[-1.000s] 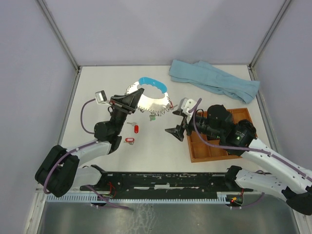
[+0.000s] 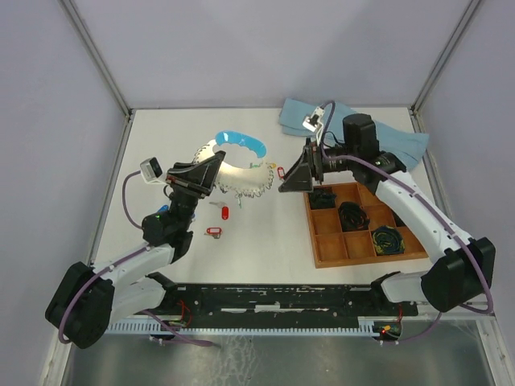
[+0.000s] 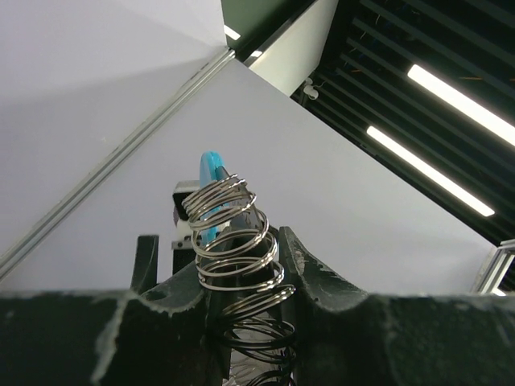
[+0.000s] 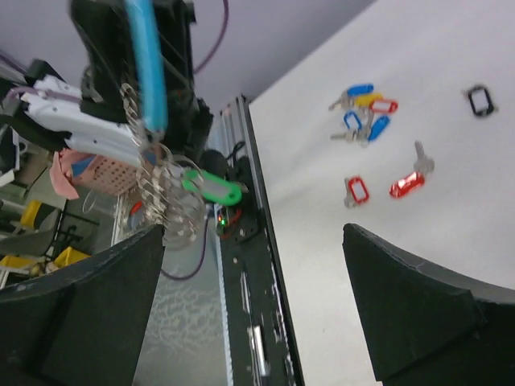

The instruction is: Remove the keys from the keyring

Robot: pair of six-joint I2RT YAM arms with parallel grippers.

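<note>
My left gripper (image 2: 211,165) is shut on the keyring, a shiny metal plate with small silver rings (image 3: 233,257) round its edge and a blue handle. My right gripper (image 2: 299,173) hangs open to its right, and in the right wrist view the blurred keyring (image 4: 169,193) is off to the left of its fingertips. Loose keys with coloured tags, among them a red one (image 4: 406,183), lie on the white table (image 4: 418,241).
A wooden divided tray (image 2: 330,249) with dark coils stands on the right of the table. A folded blue cloth (image 2: 402,141) lies at the back right. The front middle of the table is clear.
My right gripper has moved toward the back of the table. My left gripper, with the keyring, has shifted slightly left.
</note>
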